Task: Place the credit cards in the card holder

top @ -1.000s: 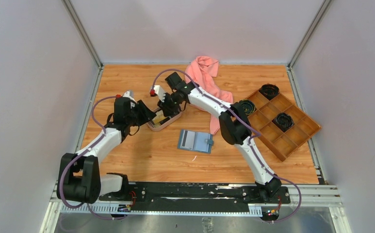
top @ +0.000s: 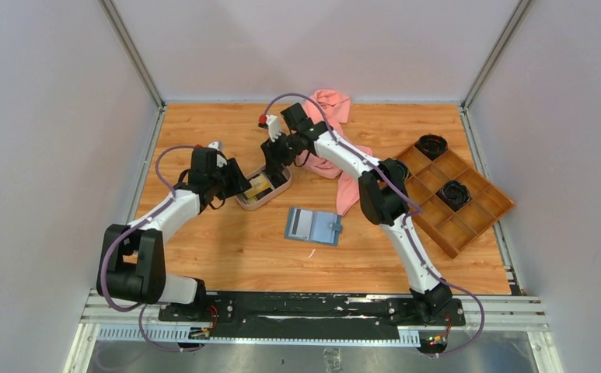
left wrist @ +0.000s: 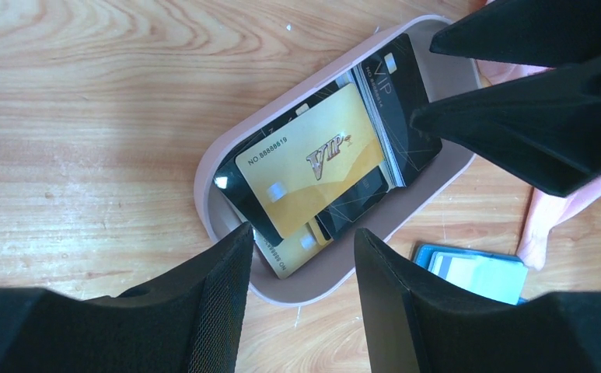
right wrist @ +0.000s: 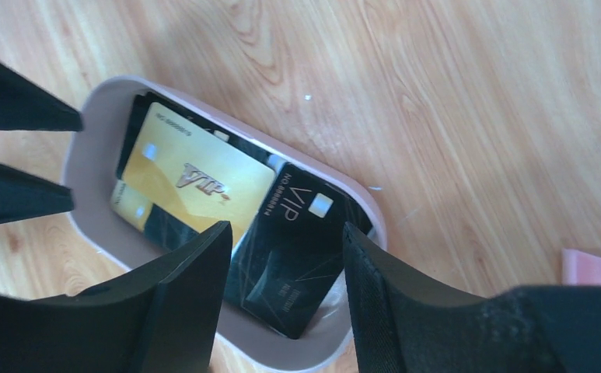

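Several gold and black cards lie in a pale oval bin (top: 257, 205). A gold VIP card (left wrist: 310, 159) is on top at one end, and a black VIP card (right wrist: 291, 247) lies at the other. My left gripper hovers by the bin's near left end, its fingers apart with nothing between them. Over the right end hangs my right gripper, likewise open and empty, above the black card. The blue card holder (top: 313, 226) lies opened flat on the table to the right, with a whitish insert on its left half.
A pink cloth (top: 330, 105) is crumpled behind and beside the right arm. At the far right stands a wooden compartment tray (top: 484, 186) with several black coils in it. The table's front left is clear.
My right gripper has shifted right over the bin, uncovering more of the cards. The left gripper has moved slightly right. Bin and holder stay in place.
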